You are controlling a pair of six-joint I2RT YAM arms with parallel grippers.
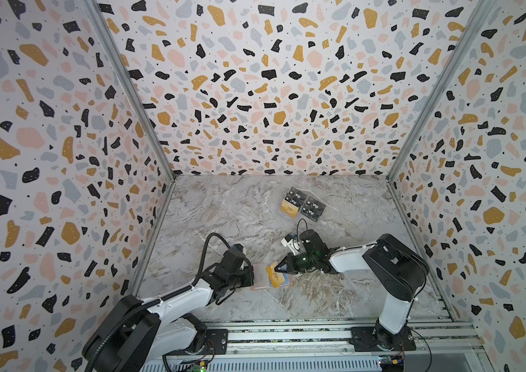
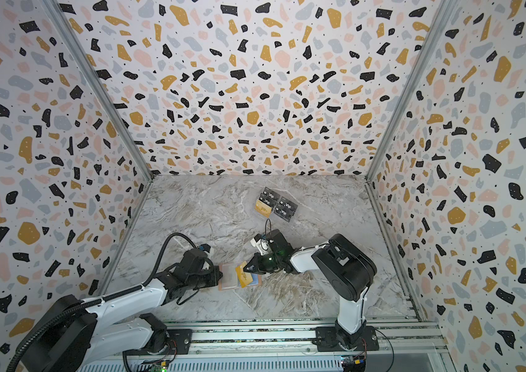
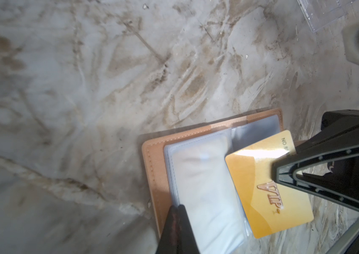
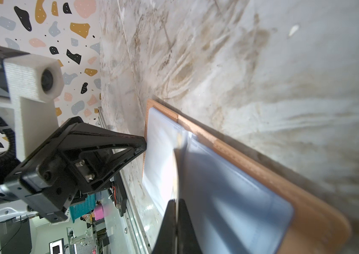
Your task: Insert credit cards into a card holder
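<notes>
An open card holder [image 3: 204,186] lies on the table, with a tan cover and clear plastic sleeves. A gold VIP card [image 3: 268,182] is tilted over its middle, and my right gripper is shut on it. In the right wrist view the card [image 4: 175,173] shows edge-on, between the two sleeve pages. Whether its lower edge is inside a sleeve cannot be told. My left gripper is shut over the holder's left margin, at the sleeve's edge; whether it pinches the plastic is unclear. From above, the arms partly cover the holder [image 1: 261,283].
Farther back lie two clear trays, the left with black cards [image 1: 295,196] and a gold card [image 1: 289,208], the right with black cards [image 1: 313,209]. Bare marble surrounds the holder, and the grippers stand close together over it.
</notes>
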